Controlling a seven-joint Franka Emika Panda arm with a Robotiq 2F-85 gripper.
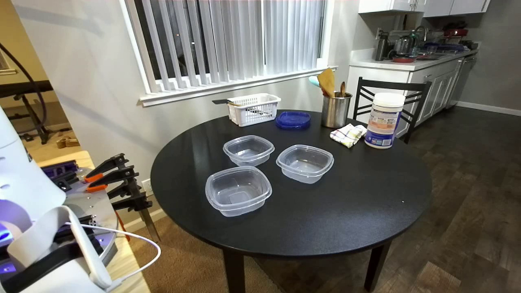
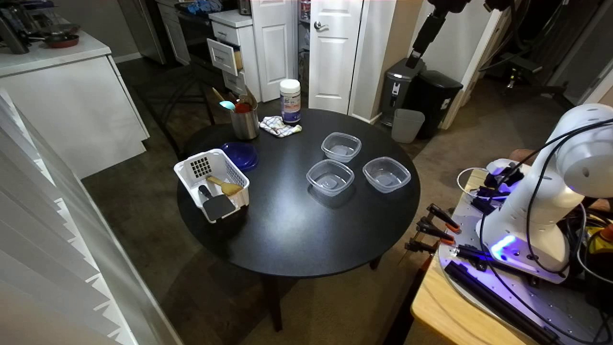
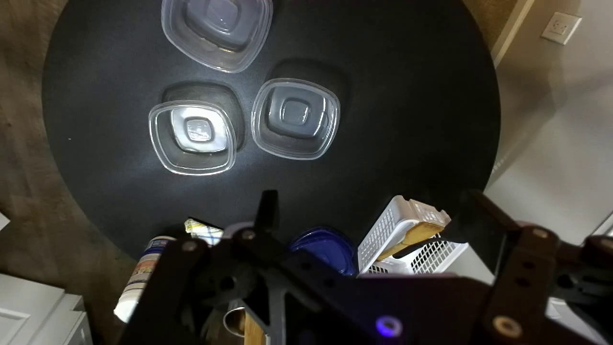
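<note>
Three clear, lidless plastic containers rest apart on the round black table. One container is nearest the robot base, another lies toward the window, and a third sits to the right. From above, the wrist view shows the same group, with one container cut off by the top edge. My gripper hangs high over the table, its dark fingers spread wide with nothing between them, so it is open. In exterior view 2, part of it shows at the top, well clear of the containers.
Along the table's far side stand a white basket with utensils, a blue lid, a steel utensil holder, a folded cloth and a tall white-capped canister. The table's front and right areas are otherwise bare.
</note>
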